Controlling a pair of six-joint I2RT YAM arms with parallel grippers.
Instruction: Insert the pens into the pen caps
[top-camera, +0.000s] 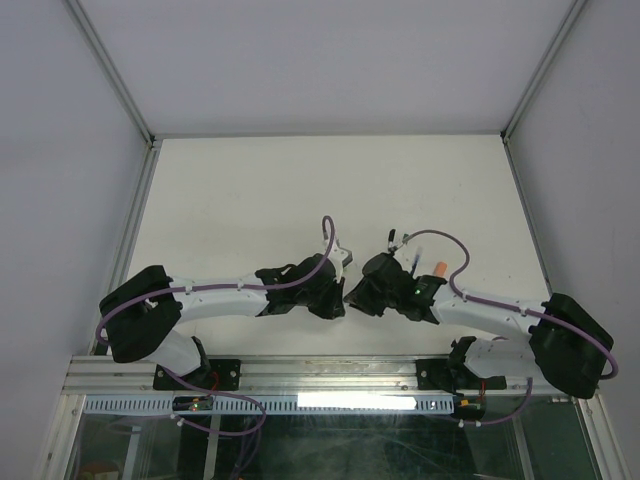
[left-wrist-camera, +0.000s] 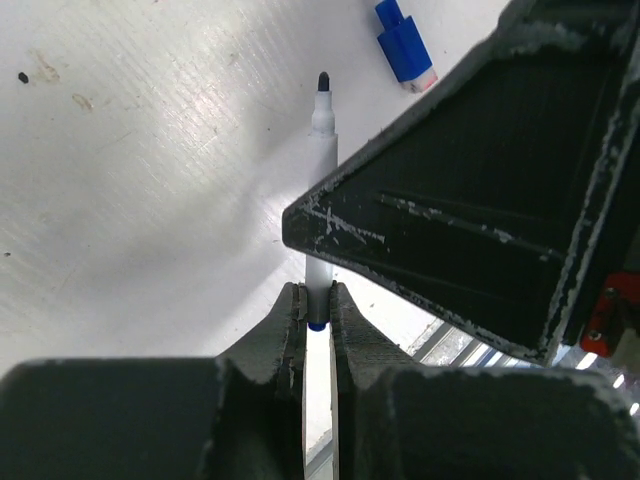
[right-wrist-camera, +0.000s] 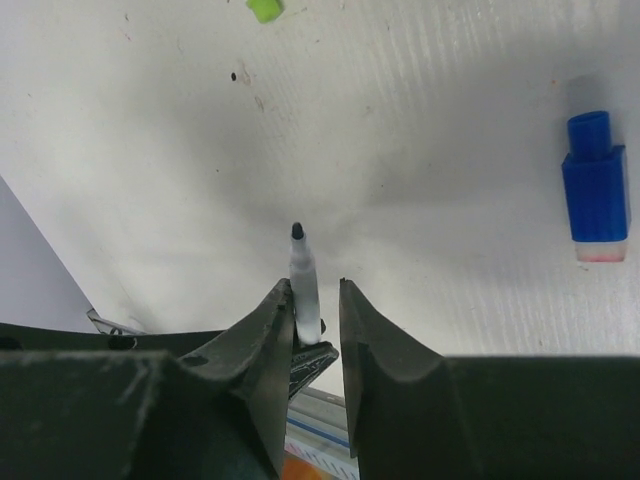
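Note:
My left gripper is shut on a white pen (left-wrist-camera: 320, 150) with a dark tip at one end and a blue piece at the other. My right gripper has its fingertips close by a white pen (right-wrist-camera: 305, 285), dark tip pointing up in the right wrist view; whether it grips it is partly hidden. In the top view the two grippers meet near the front middle of the table. A blue cap piece lies on the table, also at the right of the right wrist view (right-wrist-camera: 595, 190).
A green piece (right-wrist-camera: 264, 8) lies farther off. An orange piece (top-camera: 440, 269) lies just behind the right arm. The back and left of the white table (top-camera: 250, 190) are clear.

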